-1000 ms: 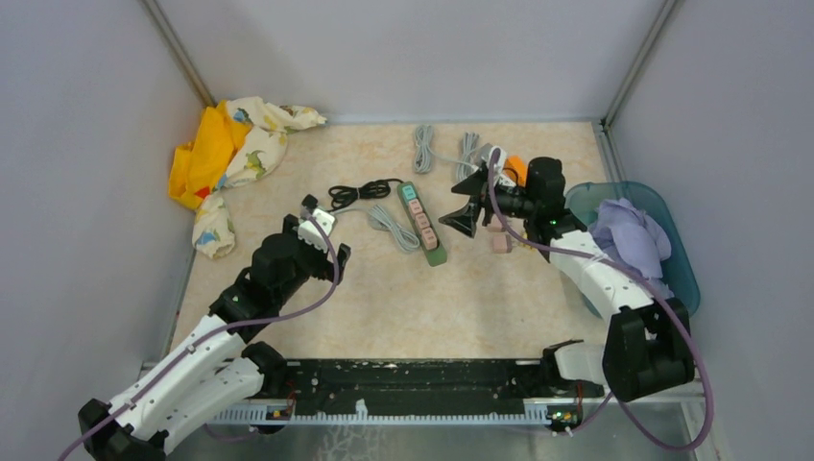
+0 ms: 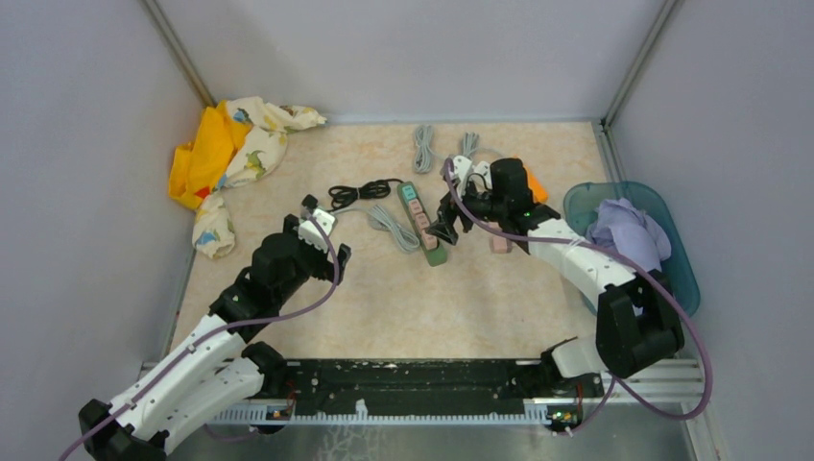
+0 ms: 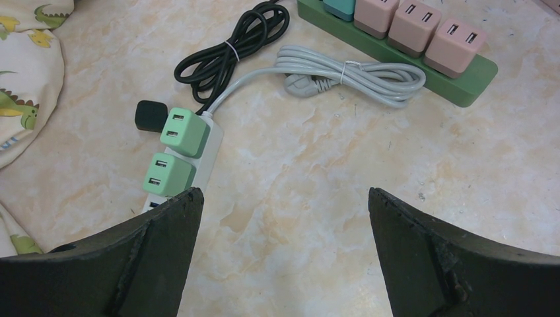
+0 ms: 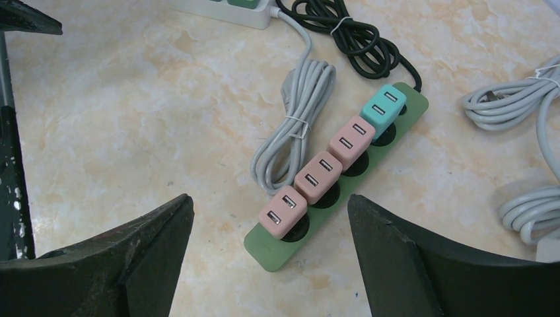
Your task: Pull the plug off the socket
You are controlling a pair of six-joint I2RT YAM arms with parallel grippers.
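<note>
A long green socket strip lies on the table under my right gripper. It carries a row of plugs: one teal plug at the far end and three pink ones, the nearest pink plug showing between the right fingers but apart from them. The right fingers stand apart, empty. In the left wrist view a white strip bears two mint plugs, the far one and the near one; my left gripper is open, with bare table between its fingers.
Coiled grey cable lies beside the green strip, and black cable beyond it. Cloths fill the back left. A teal basin holding fabric stands on the right. The table's front middle is clear.
My right arm has moved left, from the open table right of the green strip to above the strip. The left arm has stayed still. Plugs and strip have not moved.
</note>
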